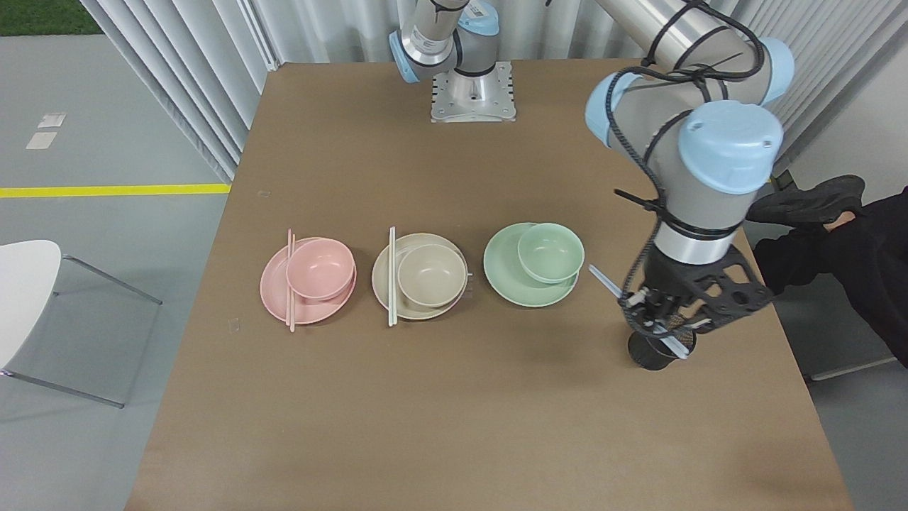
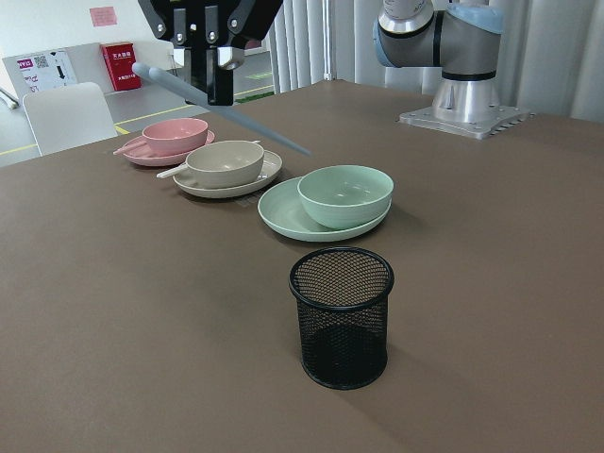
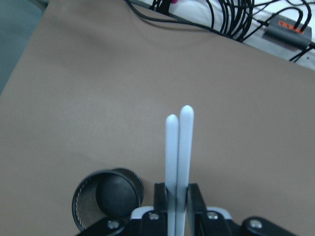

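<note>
The gripper is shut on a pair of pale chopsticks [image 3: 184, 147], held raised above the table near the black mesh pen holder [image 2: 342, 330]; in the wrist view the holder [image 3: 108, 196] lies to the left below the fingers, its opening visible. In the left view the chopsticks [image 2: 175, 83] hang slanted from the fingers. The green bowl [image 1: 550, 247] sits on the green plate [image 1: 511, 281], with no chopsticks visible on that plate.
A cream bowl [image 1: 432, 277] and pink bowl [image 1: 320, 268] stand on matching plates, each with chopsticks alongside. The robot arm's base [image 1: 472, 102] is at the back. The front table is clear. A person's legs [image 1: 851, 247] are beyond the right edge.
</note>
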